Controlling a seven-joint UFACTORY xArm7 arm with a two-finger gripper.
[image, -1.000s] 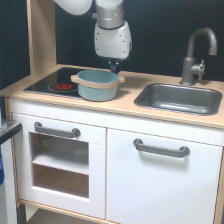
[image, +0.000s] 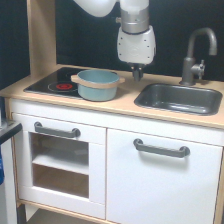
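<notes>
A teal pot (image: 97, 88) with wooden-coloured handles stands upright on the counter, at the right part of the black stove top (image: 60, 83). Just to the right of the pot, over the strip of counter before the sink, hangs my gripper (image: 137, 75) at the end of the white arm. Its dark fingers are small and point down. A narrow gap of counter seems to lie between them and the pot's near handle. Whether the fingers stand apart cannot be made out, and I see nothing held in them.
The grey sink (image: 180, 98) takes up the right of the counter, with a tall faucet (image: 192, 60) behind it. Below are an oven door (image: 60, 130) and a white cabinet (image: 160, 185). A wooden post (image: 42, 35) rises at the back left.
My gripper has moved right and a little down, from behind the pot's right side to beside it. The pot looks unmoved.
</notes>
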